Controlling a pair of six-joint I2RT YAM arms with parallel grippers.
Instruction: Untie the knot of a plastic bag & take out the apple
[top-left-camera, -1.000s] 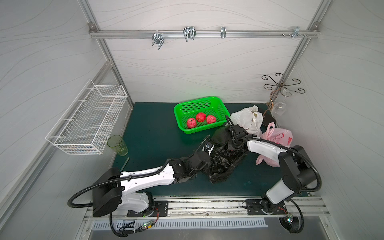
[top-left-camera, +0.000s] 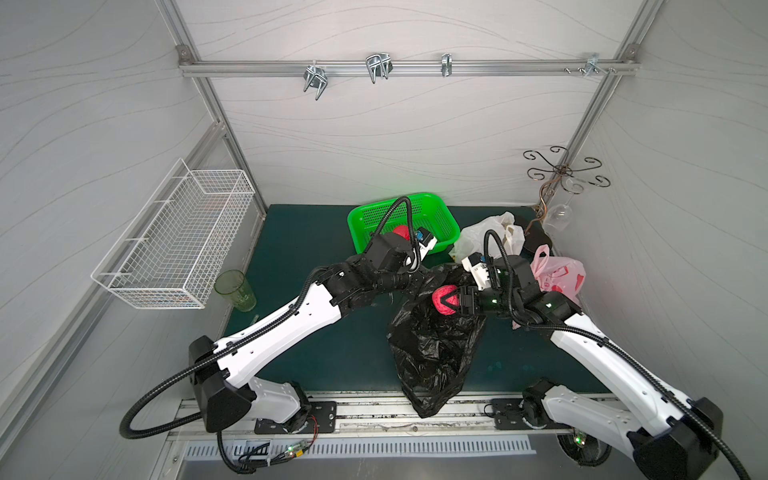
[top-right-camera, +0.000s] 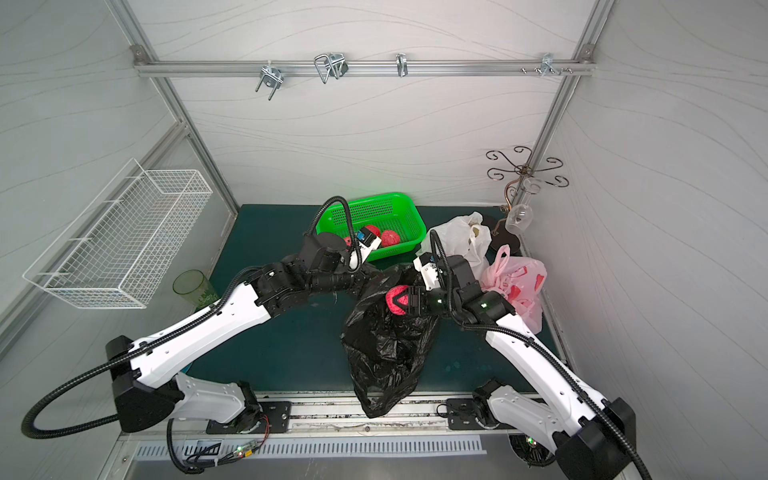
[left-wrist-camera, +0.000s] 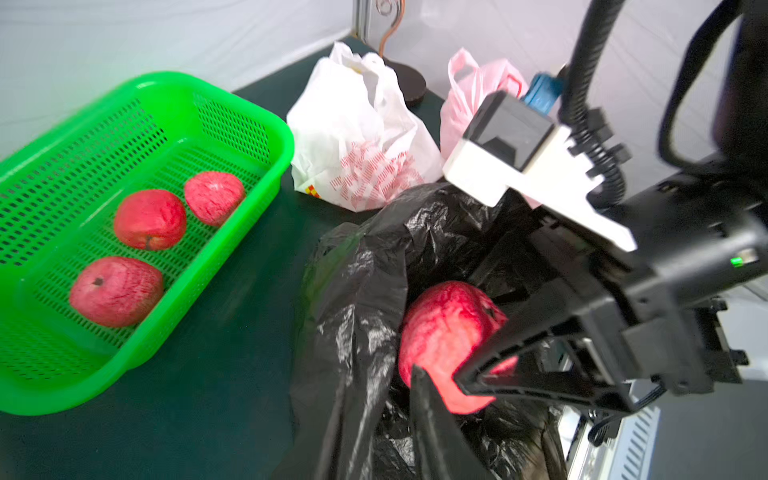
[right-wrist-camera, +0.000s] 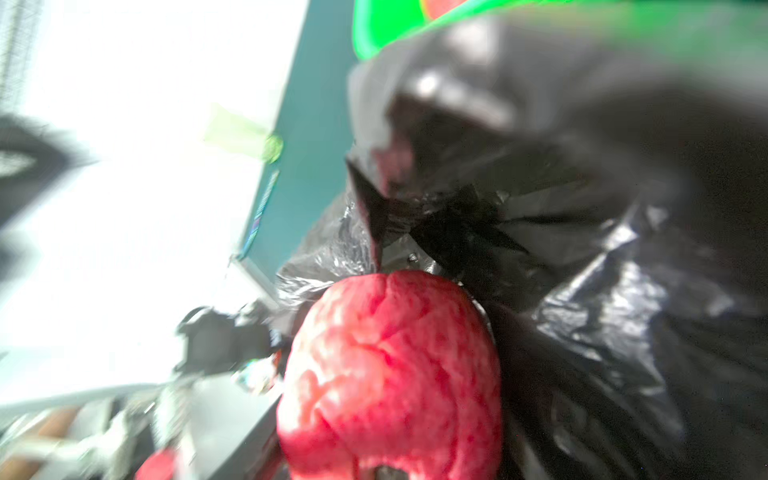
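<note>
The black plastic bag (top-left-camera: 432, 360) lies open, stretching toward the front edge. My right gripper (top-left-camera: 453, 299) is shut on a red apple, lifted at the bag's mouth and filling the lower middle of the right wrist view (right-wrist-camera: 388, 368). My left gripper is beside it at the bag; its fingers are dark against the black plastic, so whether it grips any plastic is unclear.
A green basket (left-wrist-camera: 240, 232) with three apples stands at the back middle. A white bag (left-wrist-camera: 360, 136) and pink bag (top-right-camera: 520, 284) lie at the right. A glass (top-left-camera: 234, 289) and wire basket (top-left-camera: 184, 240) are at the left.
The right arm has risen, bringing the apple into view in its gripper. The left arm has moved up and toward the back, and the bag now reaches further toward the front.
</note>
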